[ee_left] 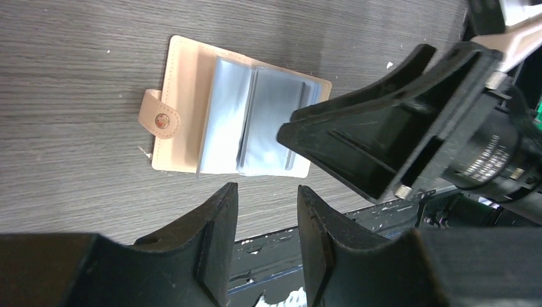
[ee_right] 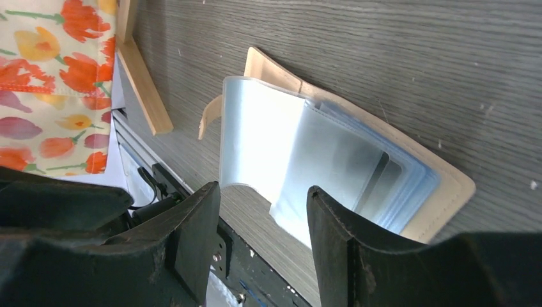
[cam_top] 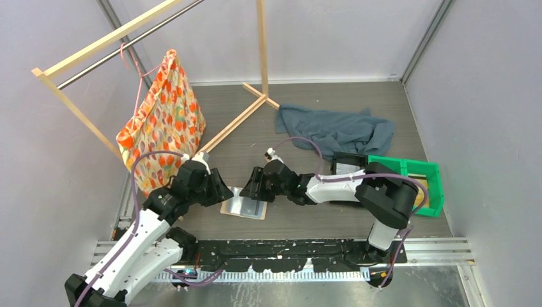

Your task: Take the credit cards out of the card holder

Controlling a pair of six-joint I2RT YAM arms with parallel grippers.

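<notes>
The tan card holder (cam_top: 243,214) lies open on the floor between my grippers. Its clear sleeves (ee_left: 224,118) (ee_right: 334,164) show bluish layers, with a strap (ee_left: 159,119) at one side; I cannot tell cards apart from sleeves. My left gripper hangs beside the holder, fingers apart with nothing between them. My right gripper is over the sleeves, open and empty between the fingertips; in the left wrist view it covers the holder's right part.
A flowered bag (cam_top: 163,115) hangs from the wooden frame at left. A blue-grey cloth (cam_top: 335,131) lies behind, and green bins (cam_top: 434,185) stand at right. Bare floor lies behind the holder.
</notes>
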